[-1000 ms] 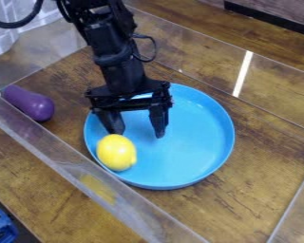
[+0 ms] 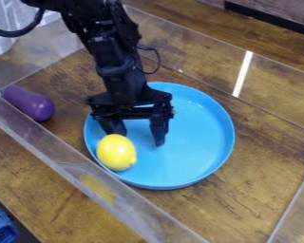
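Observation:
My black gripper (image 2: 132, 123) hangs low over a blue plate (image 2: 193, 161), open, its two fingers spread to left and right above the plate. A yellow oval object (image 2: 117, 152) lies on the plate's lower left, just below the left finger; whether they touch I cannot tell.
A purple eggplant-like object (image 2: 28, 102) lies on the wooden table left of the plate. A clear plastic wall runs diagonally along the lower left. The table (image 2: 256, 114) right of the plate is bare apart from a white strip.
My gripper has shifted slightly downward and its spread looks about the same as a second ago. The yellow object and the plate look unmoved.

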